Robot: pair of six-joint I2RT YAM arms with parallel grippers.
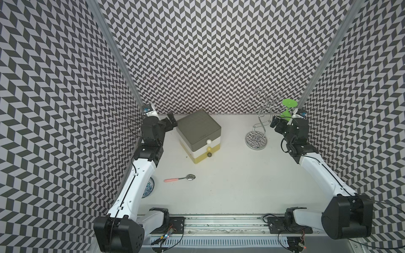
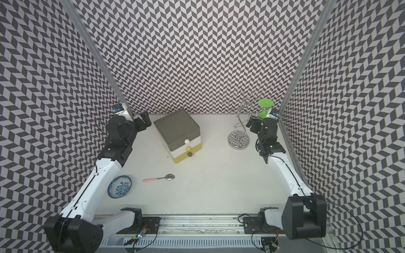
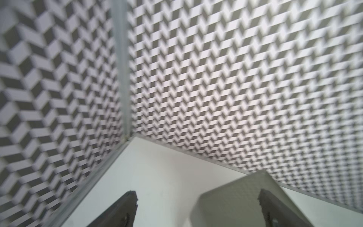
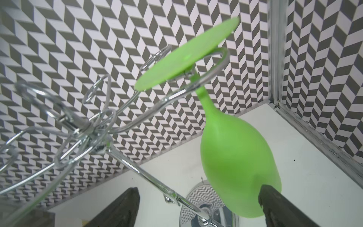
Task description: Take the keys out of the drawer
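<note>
The drawer box (image 1: 198,126) stands left of centre, with an olive top over white and yellow drawers (image 2: 185,155) that have round knobs; the drawers appear shut and no keys show. My left gripper is raised just left of the box, whose top sits between its open fingers in the left wrist view, with nothing held. My right gripper is open at the back right by the chrome stand (image 1: 256,140); a green goblet (image 4: 236,158) hanging from the stand is just beyond its fingers.
A pink-handled spoon (image 2: 149,180) lies in front of the box. A blue patterned dish (image 2: 119,186) is at the front left, beside the left arm. The middle and front right of the table are clear.
</note>
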